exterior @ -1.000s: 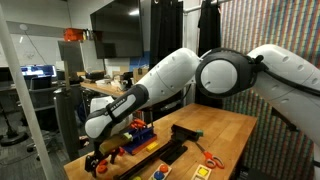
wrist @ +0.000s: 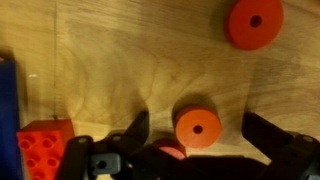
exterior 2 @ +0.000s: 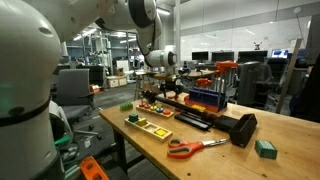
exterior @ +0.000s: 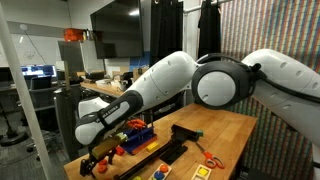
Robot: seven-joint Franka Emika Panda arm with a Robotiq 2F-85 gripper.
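In the wrist view my gripper stands open, its dark fingers on either side of a small orange-red disc with a dark centre hole. Part of a second reddish round piece shows just below that disc, partly hidden by the gripper. A larger red disc lies apart on the wooden table, toward the upper right. At the lower left is a red studded brick. From exterior view 1, the gripper is low over the table's near-left end, close to small red pieces.
A blue rack stands behind the gripper. Red-handled scissors, a light wooden tray with coloured pieces, a black block and a green block lie on the table. Its far right portion is clear.
Over the last second the arm's wrist and gripper have shifted slightly at the left end of the table. The objects on the table look unmoved.
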